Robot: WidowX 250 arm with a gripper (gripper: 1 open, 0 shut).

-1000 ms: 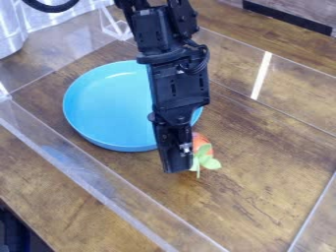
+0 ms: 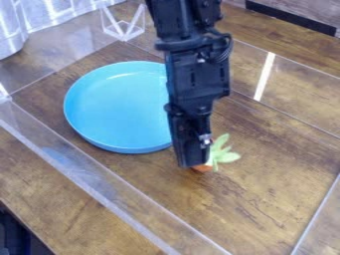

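My dark gripper [image 2: 190,149] reaches down from the top centre, its tip low over the wooden surface at the right edge of a blue plate [image 2: 106,112]. It looks shut, with nothing clearly between its fingers. Just behind and right of the tip lies a small orange-red object with pale green leaves [image 2: 222,153], partly hidden by the gripper.
Wooden table [image 2: 265,204] is clear to the right and front. A transparent strip or edge runs diagonally along the lower left. A draped white cloth [image 2: 125,22] and clear plastic are at the top left.
The gripper has shifted slightly and its body has turned. The leafy object's green part now points up and right instead of toward the front, with less orange showing.
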